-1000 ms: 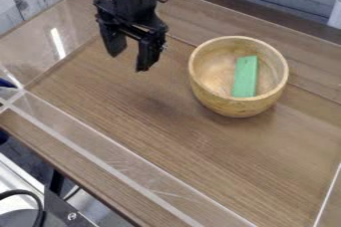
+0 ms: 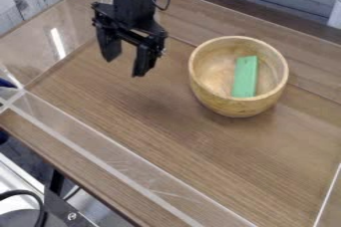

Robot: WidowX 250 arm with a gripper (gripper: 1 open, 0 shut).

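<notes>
A black robot gripper hangs at the upper left over the wooden table, its two fingers apart with nothing visible between them. To its right stands a round tan bowl with a green rectangular block lying inside it, toward the right.
The wooden table is clear in the front and middle. A strip of clear tape or edging runs along the left, with a black cable at the lower left corner. Dark floor shows at the table's edges.
The gripper has shifted and turned slightly over the last second, staying over the same area left of the bowl. The bowl and block have not moved.
</notes>
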